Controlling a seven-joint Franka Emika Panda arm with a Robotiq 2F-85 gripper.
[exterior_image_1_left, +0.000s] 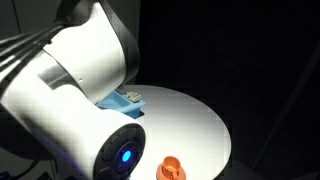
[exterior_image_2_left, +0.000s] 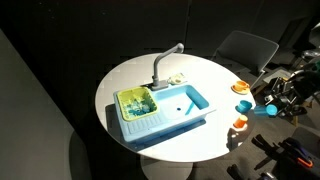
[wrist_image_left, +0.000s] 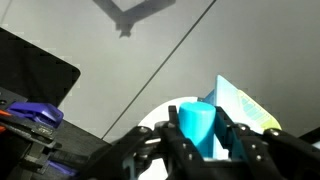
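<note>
In the wrist view, my gripper is shut on a blue cup (wrist_image_left: 197, 117), with its dark fingers on either side of it. Beyond the cup show part of the white table (wrist_image_left: 150, 117) and a stretch of grey floor. Exterior view 2 has the held blue cup (exterior_image_2_left: 271, 110) off the table's right edge, beside the dark arm. Another blue cup (exterior_image_2_left: 245, 106) stands on the table near that edge. An orange cup (exterior_image_1_left: 172, 163) on an orange saucer is at the front in exterior view 1, where my gripper is hidden.
A light blue sink (exterior_image_2_left: 172, 122) takes up the table's middle, with a yellow-green rack (exterior_image_2_left: 136, 103) at its left and a grey faucet (exterior_image_2_left: 165, 62) behind. More orange ware (exterior_image_2_left: 241, 87) sits at the back right. A grey chair (exterior_image_2_left: 246, 52) stands behind the table.
</note>
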